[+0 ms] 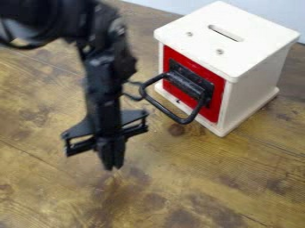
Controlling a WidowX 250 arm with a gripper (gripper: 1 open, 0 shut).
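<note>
A white wooden box (244,49) with a slot on top stands at the upper right. Its red front (215,105) carries a black fitting with a black handle loop (179,117) sticking out toward the lower left. My black gripper (112,153) hangs over the wooden table left of the box, below and left of the handle, blurred, pointing down and shut, with nothing seen between its fingers.
The wooden table (179,191) is clear in the foreground and on the left. A pale wall or surface runs behind the box at the top edge.
</note>
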